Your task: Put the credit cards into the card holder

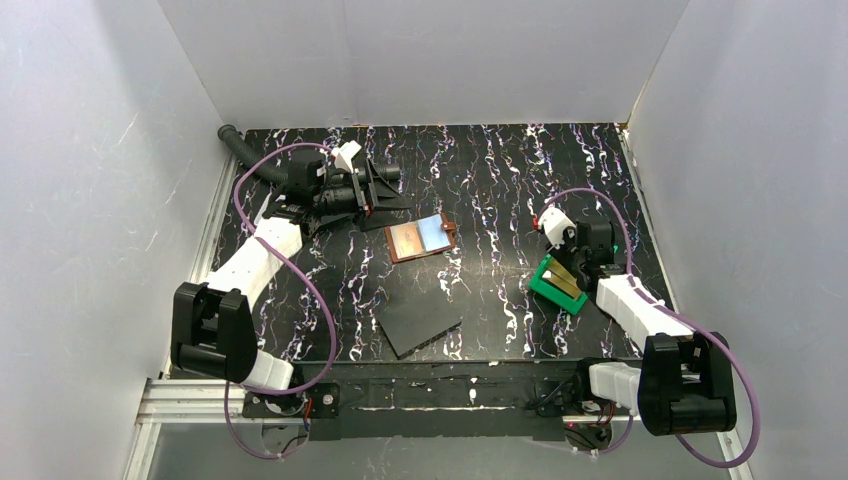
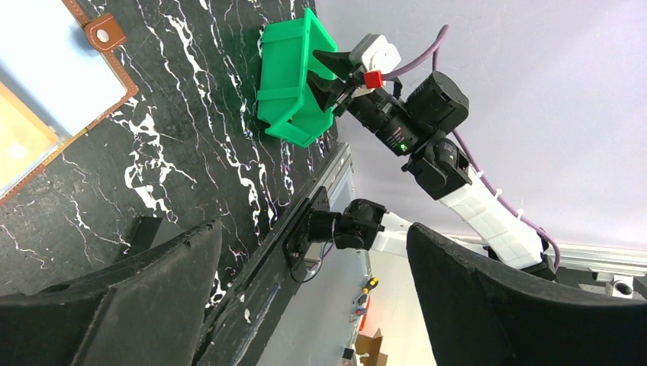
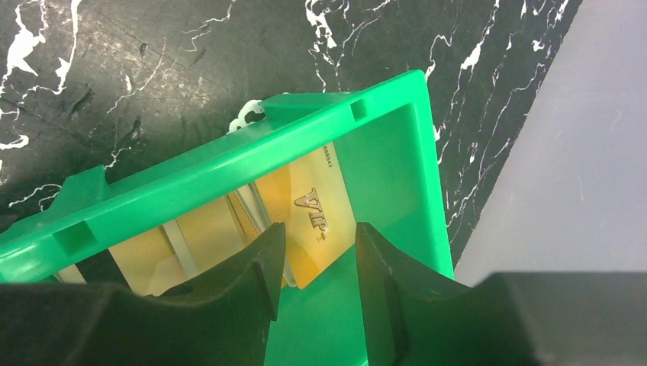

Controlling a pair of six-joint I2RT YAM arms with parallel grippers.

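Note:
The card holder [image 1: 420,254] lies open near the table's middle, brown-edged, with a tan side and a pale blue side. My left gripper [image 1: 406,208] stands open and empty just behind it; part of the holder [image 2: 53,114] shows in the left wrist view. Gold credit cards stand in a green bin [image 1: 553,292] at the right. Over this bin is my right gripper, its fingers apart. The front card [image 3: 314,206], marked VIP, shows in the gap between the fingers, leaning toward the bin's end. More cards [image 3: 206,232] stand in a row behind it.
A dark grey flat slab [image 1: 420,322] lies in front of the holder. Between holder and bin the marbled table [image 1: 490,240] is clear. The bin's rim [image 3: 252,156] rises close around the right fingers, and the wall [image 1: 740,150] is near on the right.

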